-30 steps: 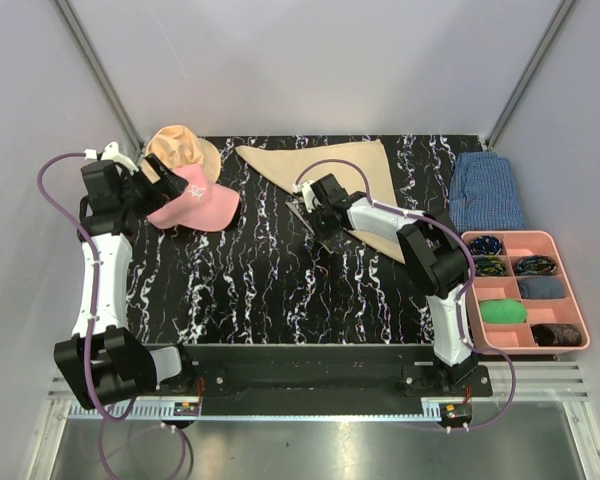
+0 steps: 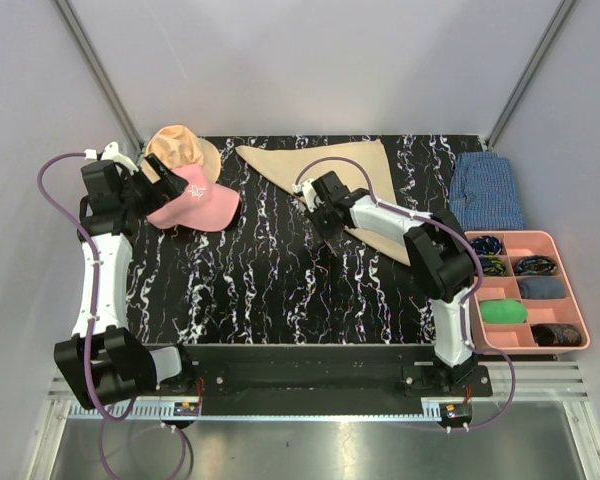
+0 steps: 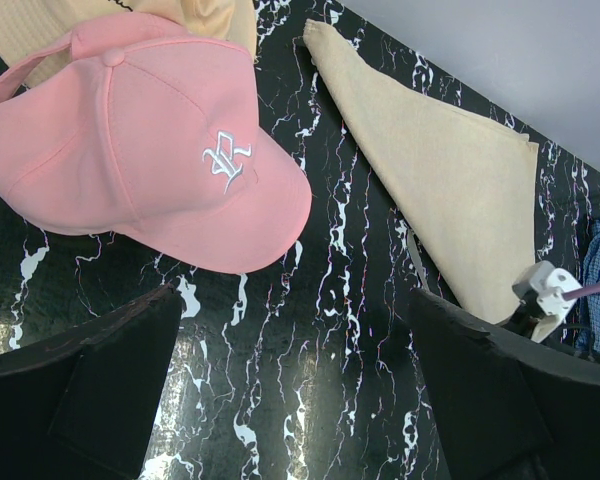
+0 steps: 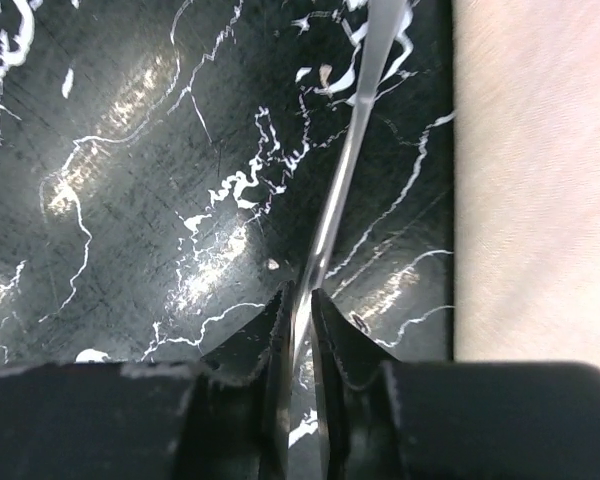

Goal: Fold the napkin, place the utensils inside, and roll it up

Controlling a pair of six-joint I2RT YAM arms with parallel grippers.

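Observation:
A cream napkin (image 2: 340,155) lies spread at the back centre of the dark marble table. Along its near edge lies a thin metal utensil (image 4: 348,150), seen lengthwise in the right wrist view, where my right gripper is low over it, fingertips close together around it; whether it is gripped I cannot tell. In the top view the right gripper (image 2: 322,218) hides part of the utensil. My left gripper (image 2: 164,176) hangs at the left above a pink cap (image 3: 150,140), open with nothing between its fingers.
A tan cap (image 2: 170,140) lies behind the pink one. A blue folded cloth (image 2: 485,190) is at the back right, above a pink divided organiser (image 2: 560,240) with rolled items. The front and centre-left of the table are clear.
My right gripper and arm have shifted slightly near the utensil, covering differing parts of it. The left arm has not moved.

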